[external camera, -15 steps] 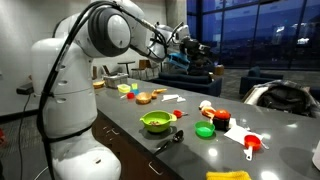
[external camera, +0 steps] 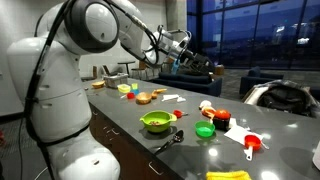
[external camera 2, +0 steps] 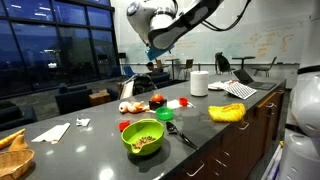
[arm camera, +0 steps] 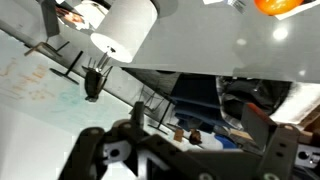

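Observation:
My gripper point(external camera: 203, 63) is raised high above the far part of the counter, well clear of everything on it. In the wrist view the gripper is open, its dark fingers point(arm camera: 125, 137) wide apart with nothing held between them. Below on the counter, a green bowl point(external camera: 157, 122) has small items in it. A smaller green dish point(external camera: 205, 130) lies to its right, and a red pan point(external camera: 252, 142) is farther right. One black ladle point(external camera 2: 181, 136) rests beside the large bowl.
A yellow cloth point(external camera 2: 228, 113) lies by the counter's front edge, with a white roll point(external camera 2: 200, 84) standing behind it. Some red and orange items point(external camera 2: 157, 101) sit mid-counter. A wicker basket point(external camera 2: 14, 158) occupies one end. A dark bag point(external camera: 285, 99) is at the back.
The arm's elbow has swung left and lower in exterior view 1, and the gripper has tilted a little. Objects on the counter have stayed put.

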